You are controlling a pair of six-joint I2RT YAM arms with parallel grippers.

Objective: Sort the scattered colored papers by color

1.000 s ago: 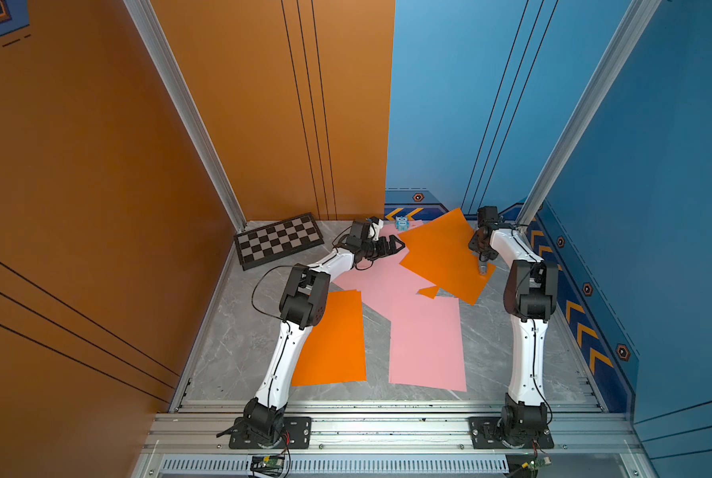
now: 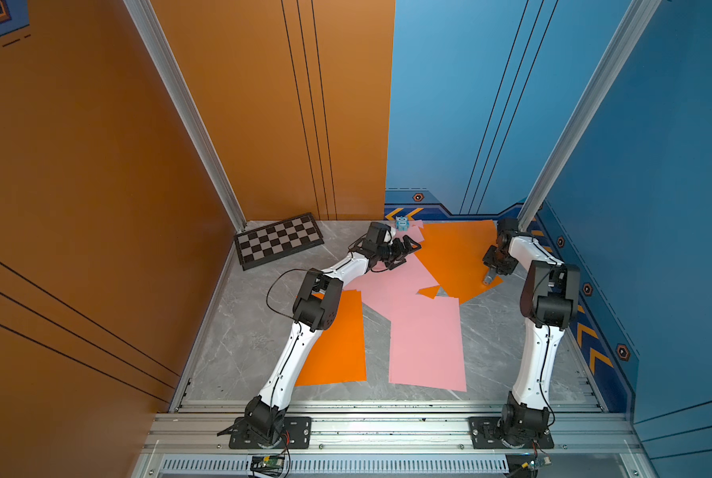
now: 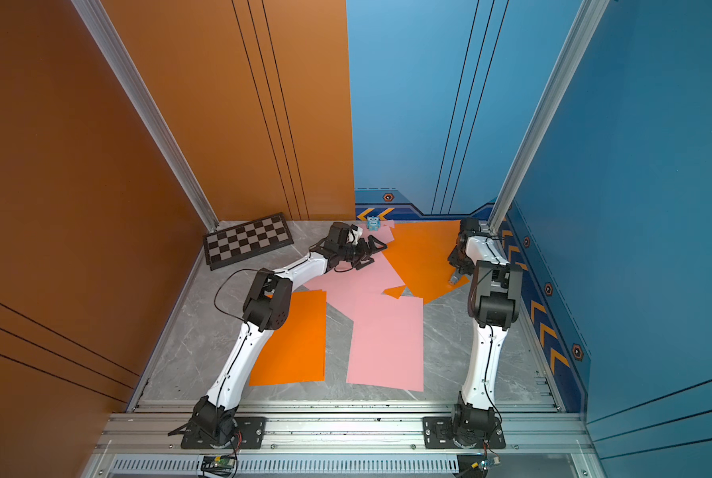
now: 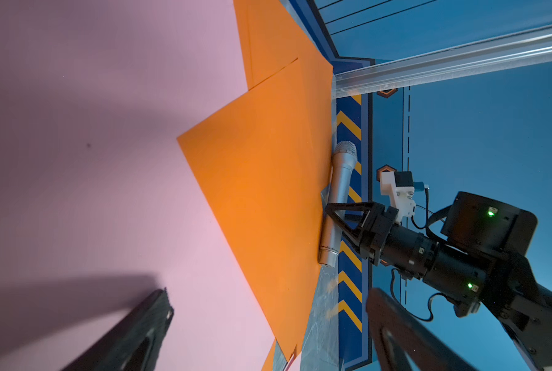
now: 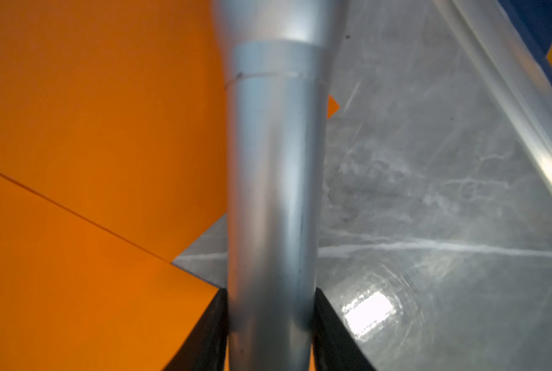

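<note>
One orange paper area (image 2: 455, 255) covers the back right of the table; the left wrist view shows overlapping orange sheets (image 4: 269, 148) there. It borders a pink sheet (image 2: 379, 280) in the middle, with a small orange corner (image 2: 428, 292) showing at its edge. At the front lie another pink sheet (image 2: 427, 342) and an orange sheet (image 2: 344, 342). My left gripper stands open over pink paper, nothing between its fingers. At the orange paper's right side, my right gripper is shut on a silver microphone (image 5: 276, 185).
A checkered board (image 2: 280, 240) rests at the back left. A small blue figure (image 2: 402, 223) stands by the back wall on pink paper. Bare grey table (image 2: 236, 342) shows at the left and at the front right.
The orange sheet at the back right has turned and shifted rightward, now squarer to the back wall. My left gripper has moved right. My right gripper, with the microphone, went right.
</note>
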